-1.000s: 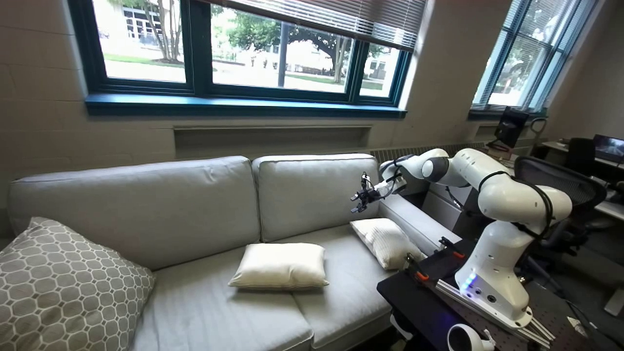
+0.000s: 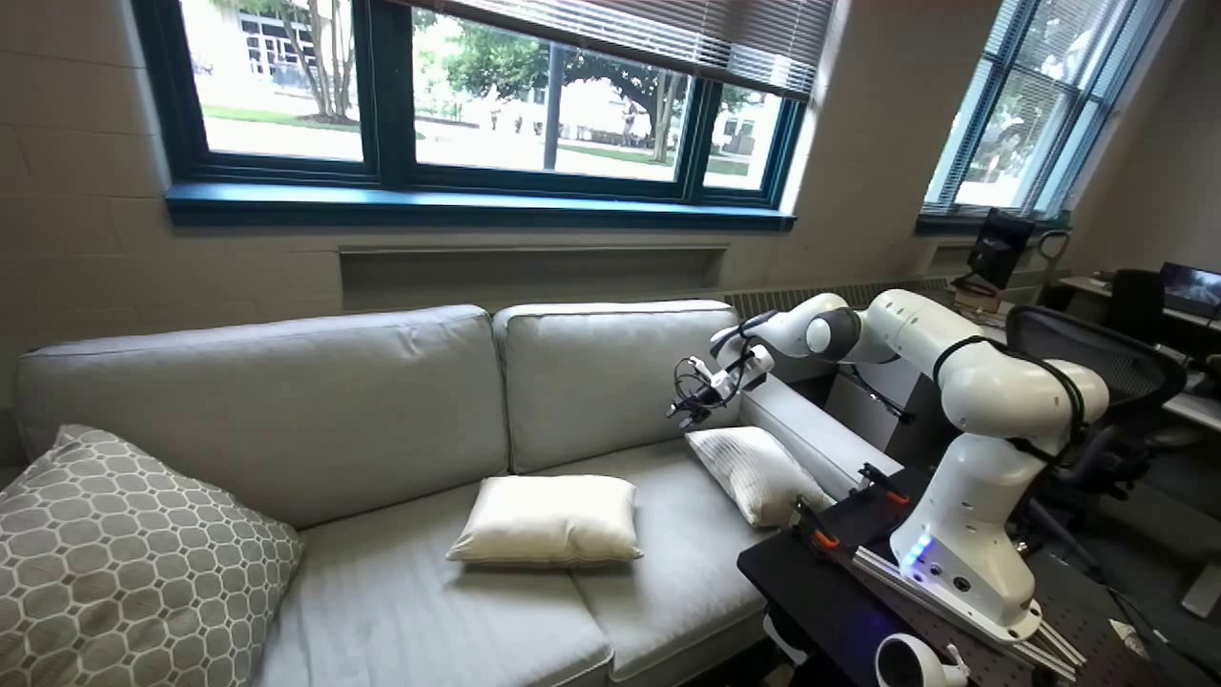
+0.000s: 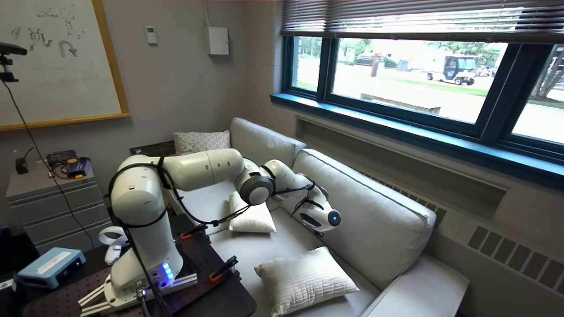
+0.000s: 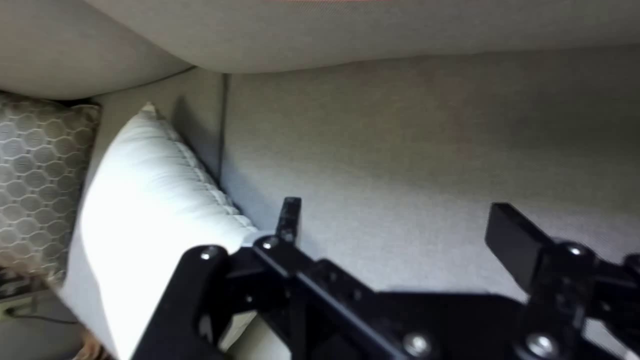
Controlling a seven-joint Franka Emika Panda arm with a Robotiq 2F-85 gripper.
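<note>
My gripper [image 2: 677,419] hangs in the air in front of the right back cushion, above the sofa seat. In the wrist view its two black fingers stand wide apart, and only bare seat fabric shows between them. A plain cream pillow [image 2: 547,521] lies flat across the seam between the two seat cushions; in the wrist view this white pillow [image 4: 162,204] is to the left of the fingers. Against the right armrest leans a ribbed white pillow [image 2: 755,471], close to my gripper and below it. A grey pillow with a honeycomb pattern [image 2: 137,561] rests at the sofa's far left end.
The back cushions [image 2: 618,378] rise close behind my gripper, and the armrest [image 2: 813,429] is to its right. Clamps [image 2: 815,529] stick up from the black table edge [image 2: 790,578]. Much of the left seat [image 2: 401,584] is free.
My gripper has moved left and slightly down in exterior view 1 and now tilts further downward. The pillows have stayed where they were.
</note>
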